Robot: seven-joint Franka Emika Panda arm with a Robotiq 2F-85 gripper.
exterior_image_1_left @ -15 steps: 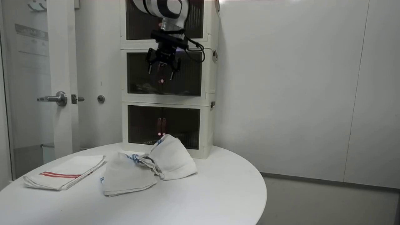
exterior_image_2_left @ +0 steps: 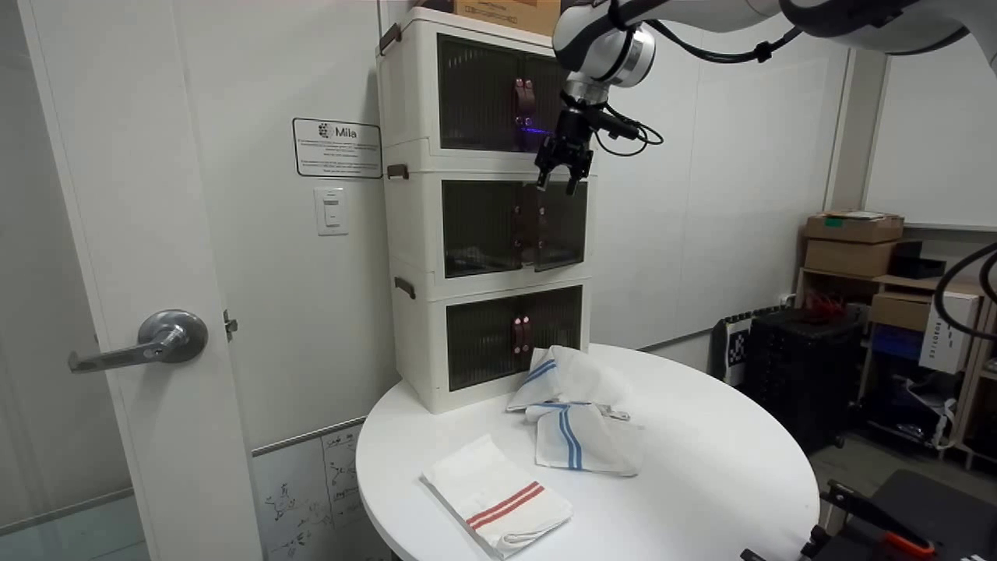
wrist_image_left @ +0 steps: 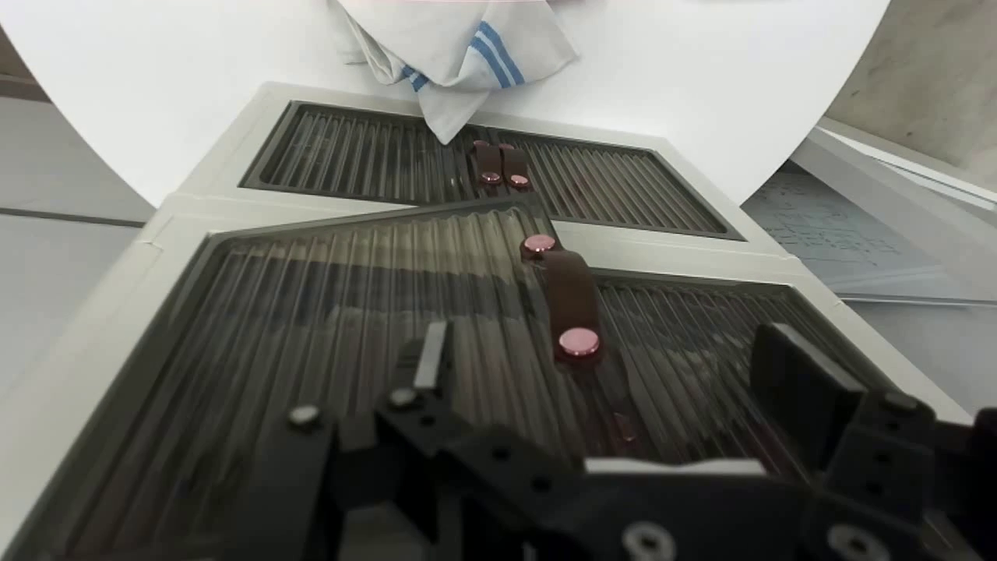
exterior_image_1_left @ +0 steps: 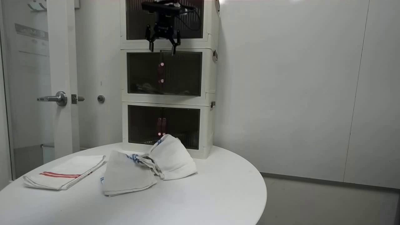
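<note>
My gripper (exterior_image_1_left: pixel 162 52) hangs open in front of the white cabinet stack, near the seam between the top and middle boxes, with nothing between its fingers. In exterior view 2, the gripper (exterior_image_2_left: pixel 556 191) points downward, clear of the towels. The middle box's right door (exterior_image_2_left: pixel 563 224) stands slightly ajar. Its brown strap handle (wrist_image_left: pixel 570 298) shows beyond the fingers in the wrist view. A folded white towel with red stripes (exterior_image_2_left: pixel 495 495) lies flat on the table. Two blue-striped towels lie rumpled by the stack: the front one (exterior_image_2_left: pixel 584 444) touches the rear one (exterior_image_2_left: pixel 589 379).
The bottom box's doors (exterior_image_2_left: pixel 486 341) look shut, with the rear towel against their front. Bare table (exterior_image_1_left: pixel 217 191) lies to the right in exterior view 1. A door with a metal handle (exterior_image_1_left: pixel 56 98) stands at the left.
The gripper has risen from in front of the middle box to about the top box's lower edge, staying open. The towels and cabinet doors look unmoved.
</note>
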